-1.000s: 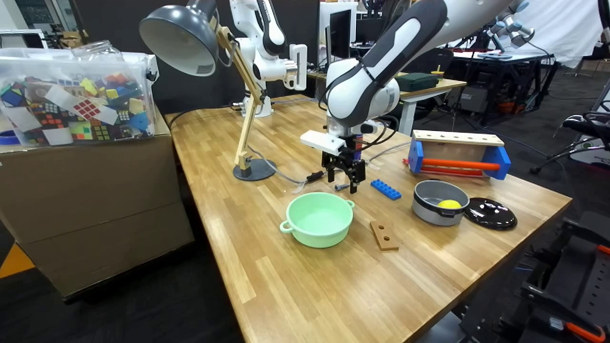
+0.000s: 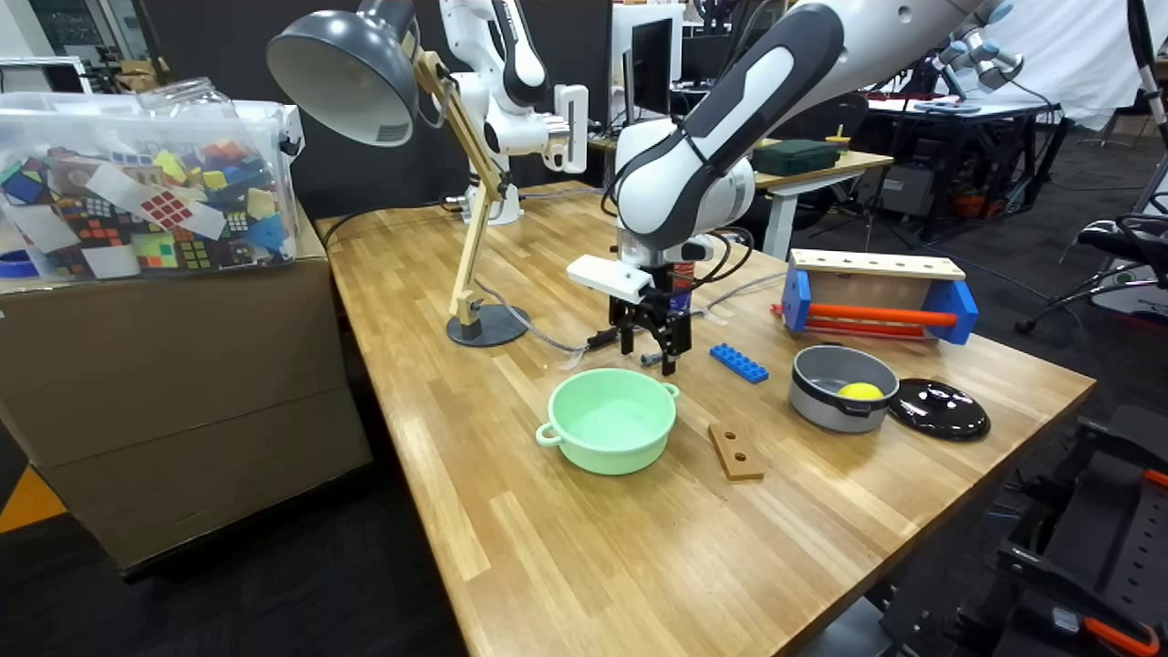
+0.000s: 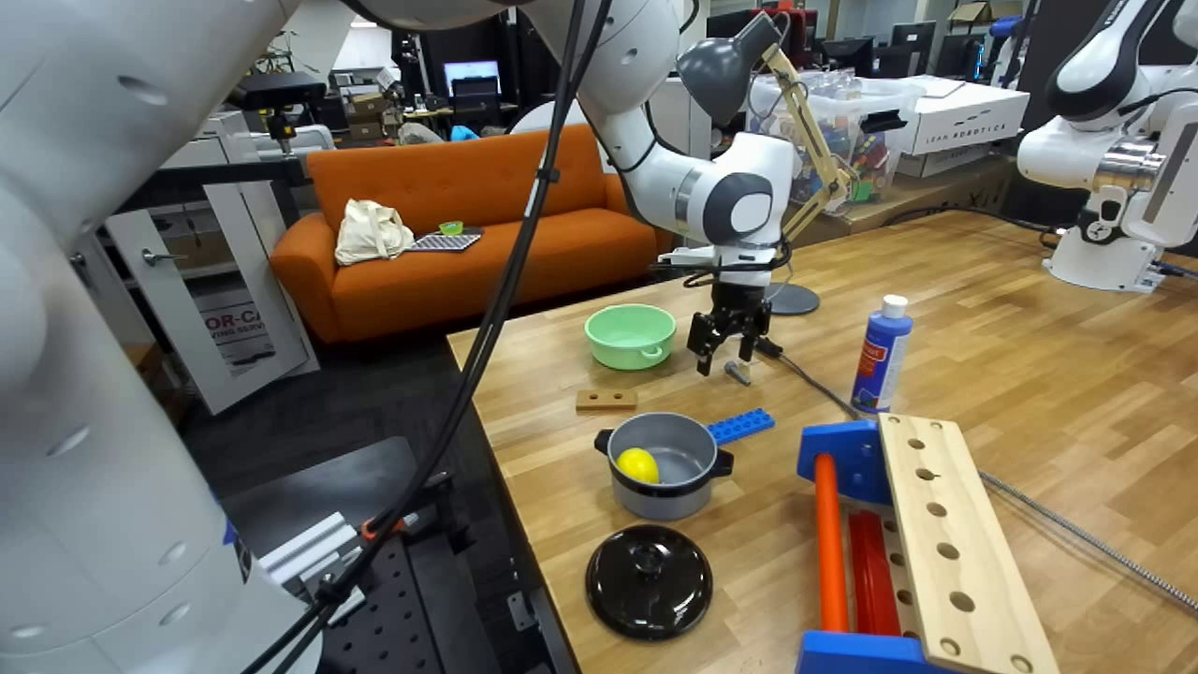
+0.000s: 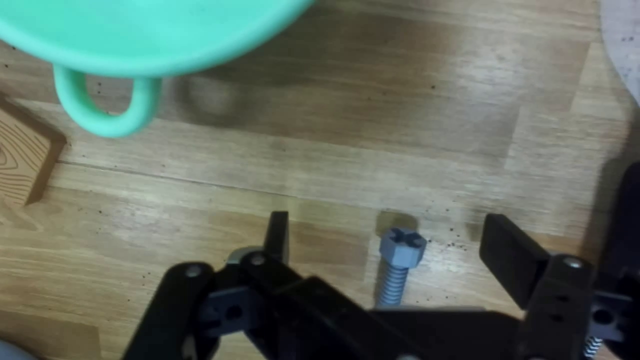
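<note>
A grey toy bolt [image 4: 400, 255] with a hex head lies on the table. In the wrist view it sits between my spread fingers, with the lower end of its shaft hidden behind the gripper body. My gripper is open and holds nothing; one black finger [image 4: 277, 237] is left of the bolt and the other is to its right, both apart from it. From the side, the gripper [image 3: 730, 358] hangs just above the table, with the bolt [image 3: 737, 372] beneath it. The light green bowl [image 2: 613, 420] stands close by, one handle [image 4: 108, 120] towards the gripper.
Around the bolt are a wooden block with holes [image 2: 735, 453], a blue toy strip [image 2: 739, 362], a grey pot [image 3: 664, 494] holding a yellow ball [image 3: 637, 465], a black lid [image 3: 649, 582], a blue bottle [image 3: 883, 358], a lamp base [image 2: 488, 327] and a toy bench [image 3: 966, 539]. The table's front is clear.
My gripper has shifted slightly to the left in exterior view 1 and stays open. The bowl and the other table objects have not moved.
</note>
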